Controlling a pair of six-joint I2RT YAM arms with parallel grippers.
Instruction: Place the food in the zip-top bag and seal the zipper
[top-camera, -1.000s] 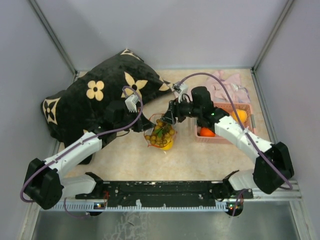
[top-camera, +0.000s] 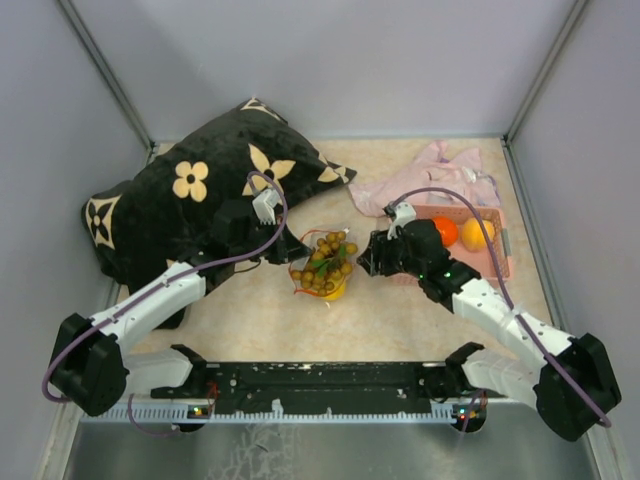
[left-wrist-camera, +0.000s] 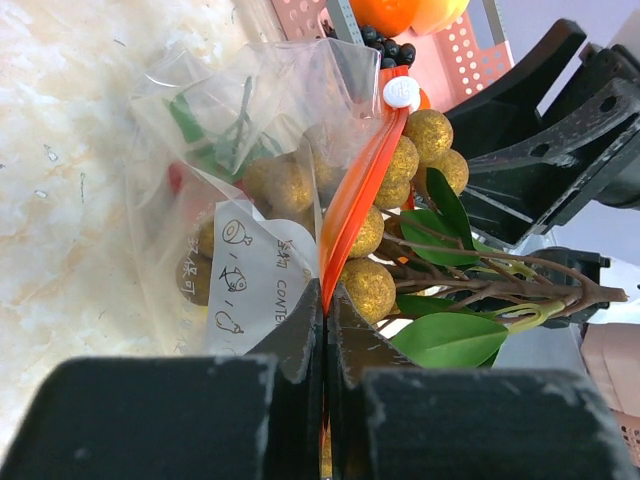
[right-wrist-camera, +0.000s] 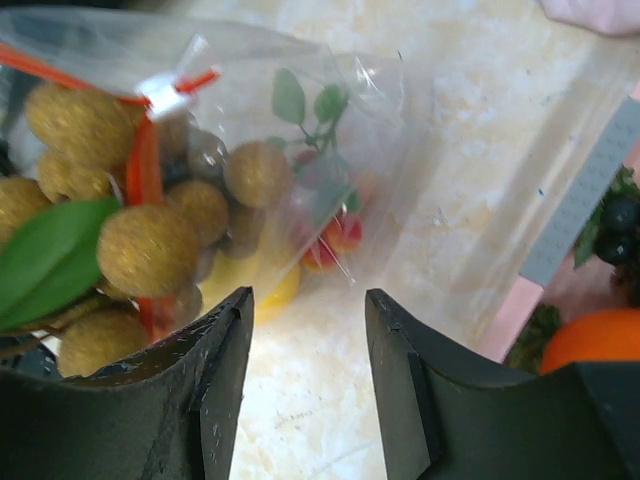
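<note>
The clear zip bag (top-camera: 322, 262) lies mid-table, holding several gold balls (left-wrist-camera: 369, 290), green leaves (left-wrist-camera: 446, 339) and red and yellow items; the balls and leaves crowd its orange zipper (left-wrist-camera: 355, 190), some sticking out. My left gripper is shut at the zipper edge, with the thin orange strip running into its fingertips. My right gripper (top-camera: 371, 258) stands open just right of the bag, nothing between its fingers; the bag's side shows below and ahead of it.
A pink basket (top-camera: 500, 268) with orange and yellow food is at right. A pink cloth (top-camera: 420, 175) lies behind it. A black patterned pillow (top-camera: 180, 180) fills the back left. The front table is clear.
My right gripper has moved rightward off the bag and is now beside the bag's right side. The left arm and bag look unchanged.
</note>
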